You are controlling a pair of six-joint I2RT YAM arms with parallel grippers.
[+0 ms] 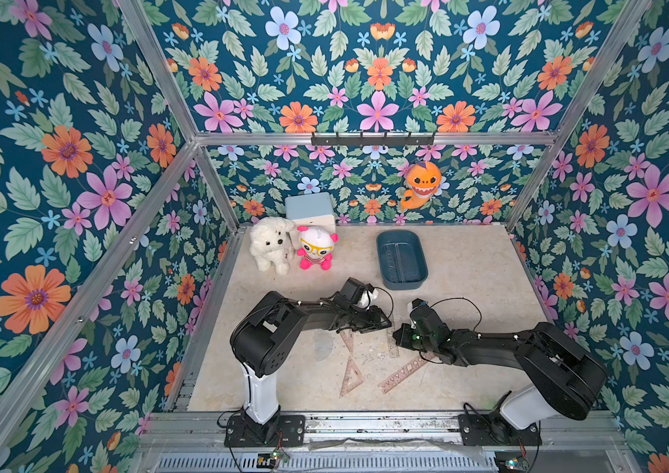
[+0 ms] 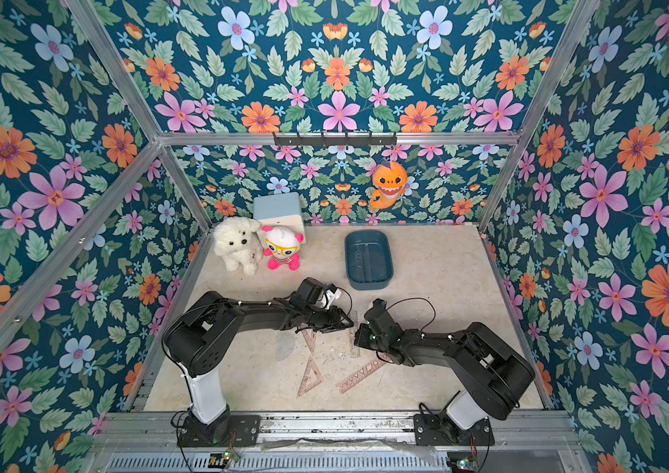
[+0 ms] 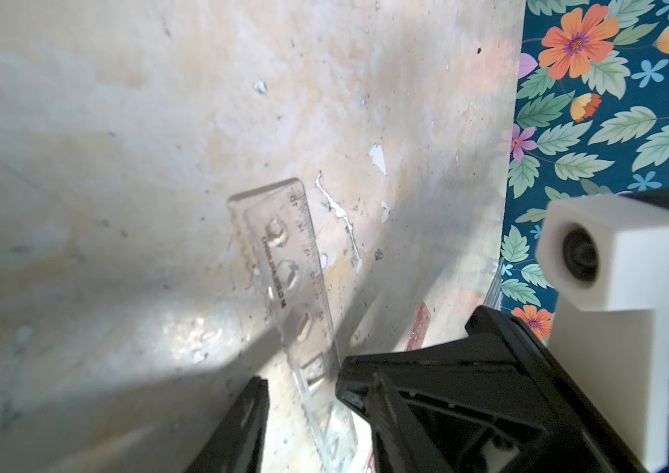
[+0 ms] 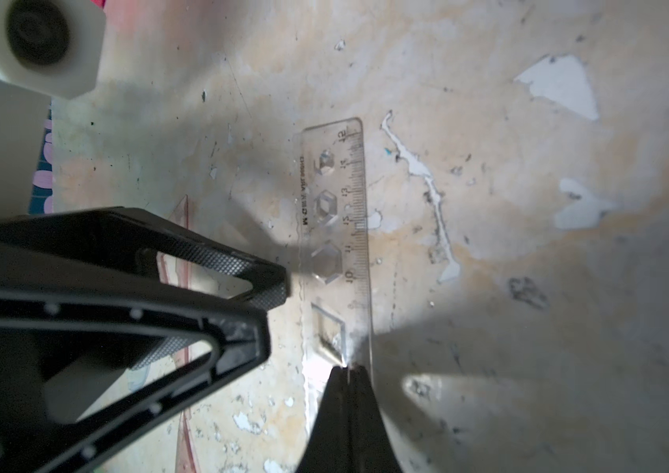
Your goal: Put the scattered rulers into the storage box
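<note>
A clear plastic ruler (image 4: 355, 205) lies flat on the table, its printed scale facing up. In the right wrist view my right gripper is shut over its near part, the fingertips together with nothing between them. My left gripper stands open; seen from its wrist, the clear ruler (image 3: 285, 252) runs across the gap between its fingers. From the right wrist, the left fingertips are just beside the ruler's left edge. A pink ruler (image 1: 404, 375) and a pink triangle (image 1: 350, 378) lie nearer the front. The dark blue storage box (image 1: 382, 272) is behind the arms, with no ruler visible inside.
A white plush dog (image 1: 270, 246), a pink-and-white doll (image 1: 316, 248) and a blue-lidded box (image 1: 309, 206) stand at the back left. A pale round piece (image 1: 323, 347) lies under the left arm. Table right of the storage box is clear. Both grippers are close together.
</note>
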